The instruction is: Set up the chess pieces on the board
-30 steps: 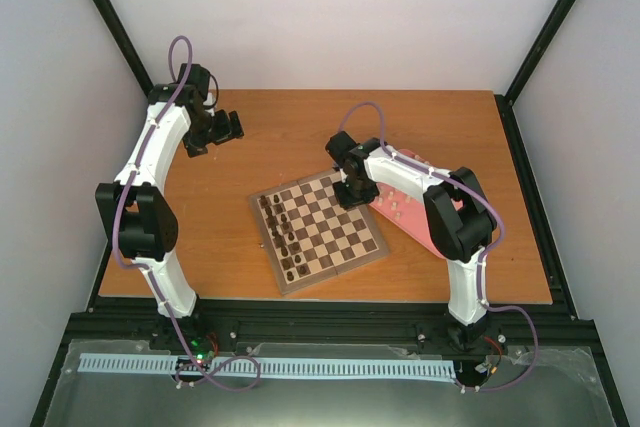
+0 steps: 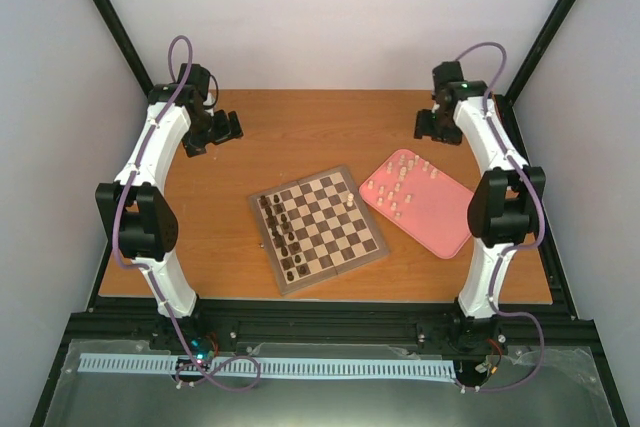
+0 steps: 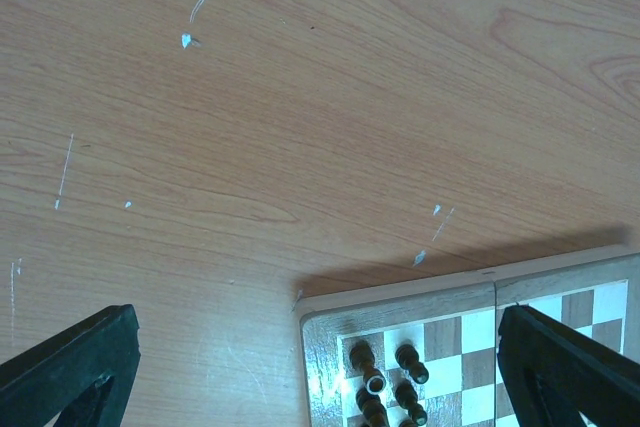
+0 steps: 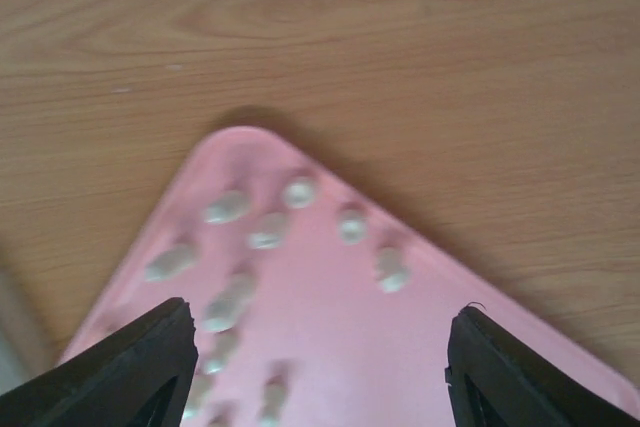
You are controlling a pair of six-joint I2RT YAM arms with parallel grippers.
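The chessboard [image 2: 320,257] lies mid-table, dark pieces [image 3: 368,377] along its left side and a single white piece [image 2: 350,199] near its right side. Right of it is a pink tray [image 2: 445,227] holding several white pieces [image 4: 268,231]. My left gripper [image 2: 214,137] hovers over bare wood left of the board's back corner, open with nothing between its fingers. My right gripper [image 2: 437,129] is above the back of the tray, its fingers apart and nothing visible between them; the right wrist view is blurred.
Bare table [image 2: 300,122] stretches behind the board and to its left. The dark frame rails run along both sides and the front edge of the table.
My right arm has swung up and right, away from the board to behind the tray, uncovering the white piece on the board. The left arm is unchanged.
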